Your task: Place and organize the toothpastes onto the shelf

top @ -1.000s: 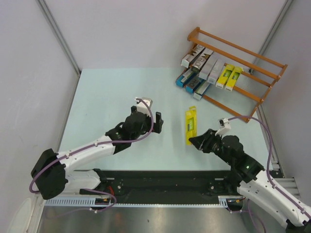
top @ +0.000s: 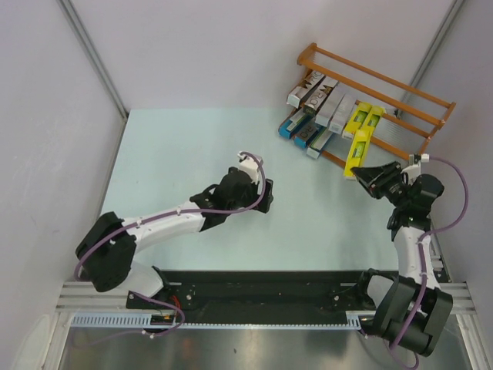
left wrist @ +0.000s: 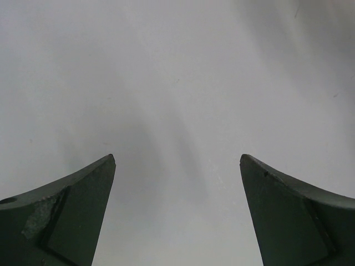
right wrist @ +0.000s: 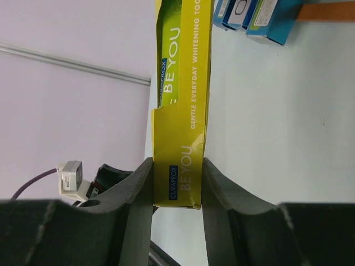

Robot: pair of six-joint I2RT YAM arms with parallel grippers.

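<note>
My right gripper is shut on a yellow Curaprox toothpaste box (right wrist: 182,77), held upright in the right wrist view; from the top, this box (top: 357,154) is at the lower front of the wooden shelf (top: 370,68). The shelf holds grey and white boxes (top: 333,104) and two yellow boxes (top: 360,116) on its upper tier, blue boxes (top: 306,132) below. My left gripper (top: 258,193) hangs over the middle of the table, open, with only bare table between its fingers in the left wrist view.
The pale blue-green table (top: 177,146) is clear left of the shelf and in front of it. The lower tier's right end has free room, partly hidden by the held box. Walls enclose the table at back and sides.
My right gripper has carried the yellow box back and right, from mid-table up to the shelf's front. The left arm has moved a little to the right.
</note>
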